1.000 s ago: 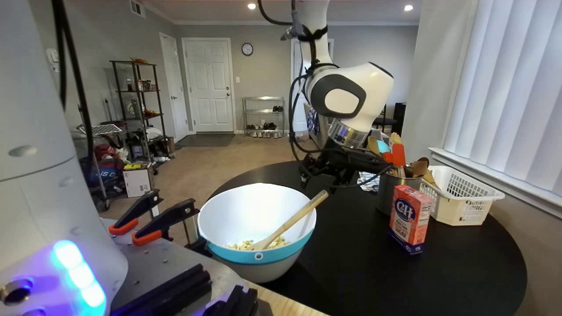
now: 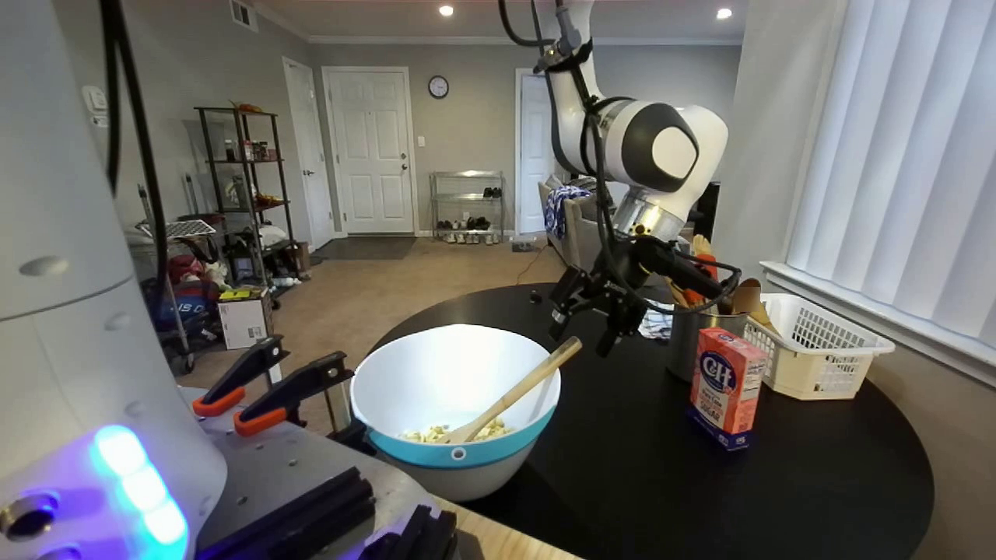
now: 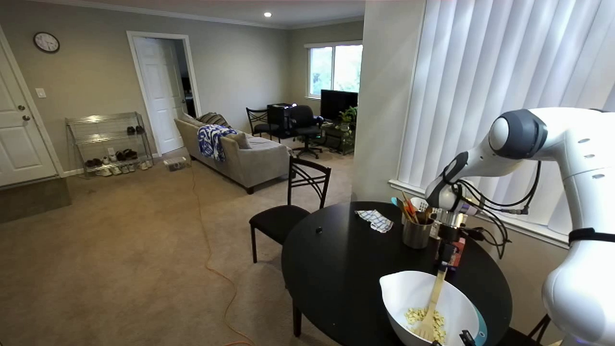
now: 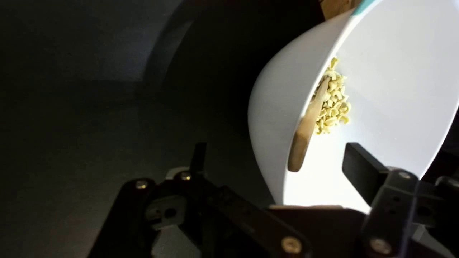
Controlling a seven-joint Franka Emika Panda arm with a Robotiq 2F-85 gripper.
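Note:
A white bowl with a turquoise band (image 2: pixel 509 456) stands at the near left of the black round table and holds pale pasta-like pieces (image 4: pixel 333 107). Inside it leans a wooden spoon (image 2: pixel 523 390), its handle end jutting over the rim. My gripper (image 2: pixel 583 337) hangs by that handle end with its fingers apart. In the wrist view, the spoon handle (image 4: pixel 304 139) lies ahead of the gap of my open gripper, nearer the right finger (image 4: pixel 363 172). The left finger (image 4: pixel 198 159) is over bare table, outside the bowl. Nothing is between the fingertips.
To the right stand a pink and blue sugar carton (image 2: pixel 726 387), a metal utensil holder (image 2: pixel 686 345) and a white plastic basket (image 2: pixel 826 373). A checked cloth (image 3: pixel 375 220) lies behind. Bare table (image 3: pixel 340 265) stretches beside the bowl.
In exterior view 1 the wrist and gripper have shifted right and turned. Both fingers now show beside the spoon's handle end. Bowl and spoon look unmoved.

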